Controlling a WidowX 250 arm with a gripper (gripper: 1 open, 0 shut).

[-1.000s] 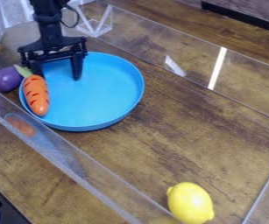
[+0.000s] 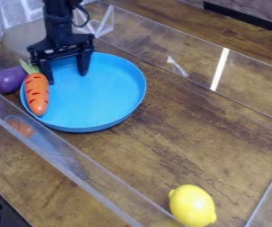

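My black gripper hangs at the top left over the back part of a blue round plate, its fingers open and reaching down beside the green top of an orange toy carrot. The carrot lies along the plate's left side. A purple round toy lies just left of the plate, partly behind the carrot's top. Whether anything touches the fingers is hard to tell.
A yellow lemon lies at the bottom right on the wooden table. Clear low walls run around the work area. The middle and right of the table are clear except for the lemon.
Over the last second my gripper has shifted slightly, rising a little from where it was lower over the plate. The carrot has turned slightly, while the lemon looks unmoved.
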